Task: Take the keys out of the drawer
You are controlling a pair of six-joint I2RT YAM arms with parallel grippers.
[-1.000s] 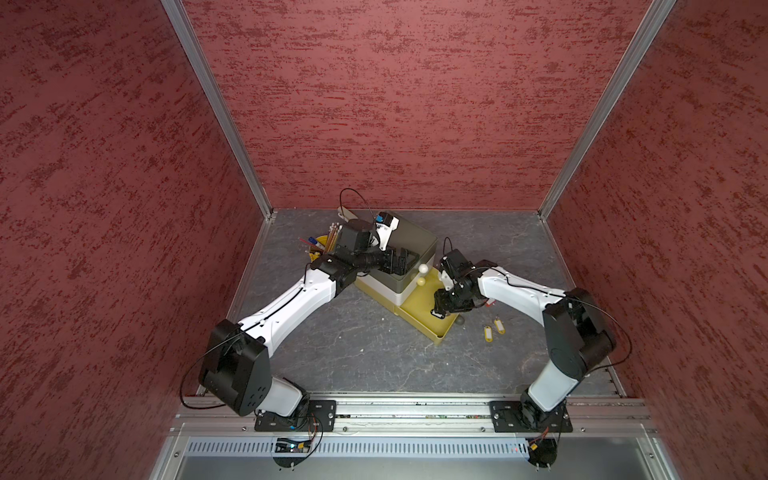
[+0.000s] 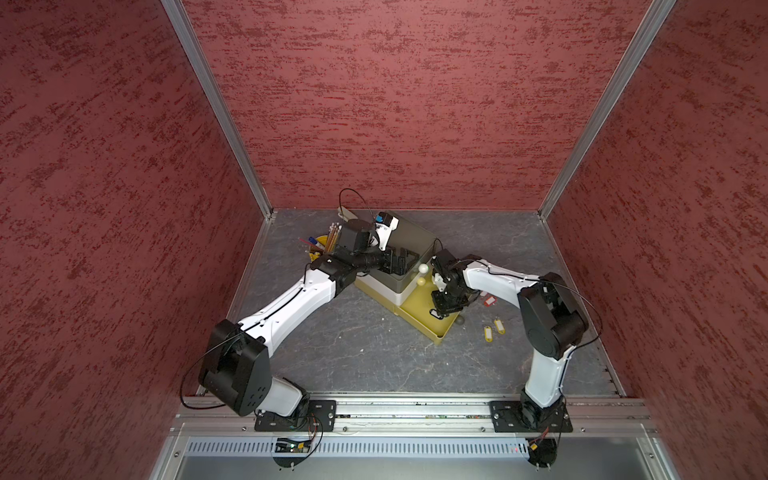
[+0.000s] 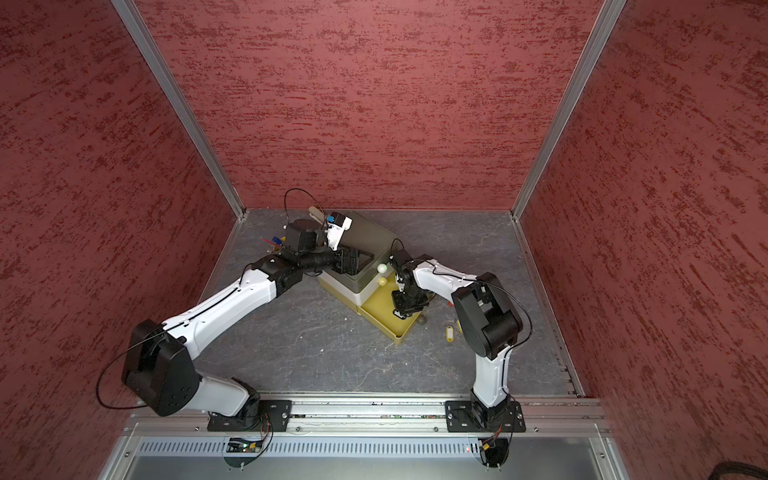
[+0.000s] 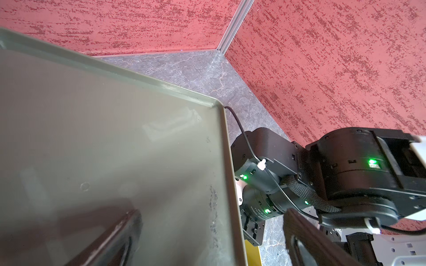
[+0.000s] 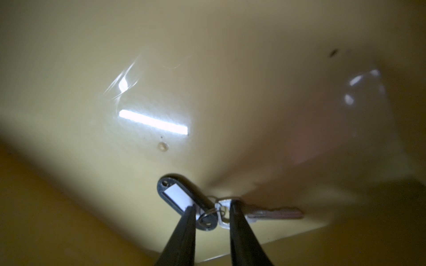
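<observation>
The yellow drawer (image 2: 414,302) stands pulled out from the grey box (image 2: 412,233). In the right wrist view, a key (image 5: 277,214) lies on the drawer floor, joined by a ring to a black tag (image 5: 179,195) with a white label. My right gripper is down in the drawer, partly open. Its fingertips straddle the ring between tag and key, a gap showing between them; contact cannot be told. Over the box top, my left gripper is wide open with nothing between its fingers.
Two round knobs, one white (image 2: 423,269) and one yellow (image 2: 421,281), are on the box's front above the drawer's inner end. Two yellow key tags with white labels (image 2: 488,333) lie right of the drawer. A yellow holder with pens (image 2: 317,248) is behind the left arm. The front table is clear.
My right arm has shifted left and its elbow has swung inward, while its gripper stays in the drawer by the keys. The left arm has not moved.
</observation>
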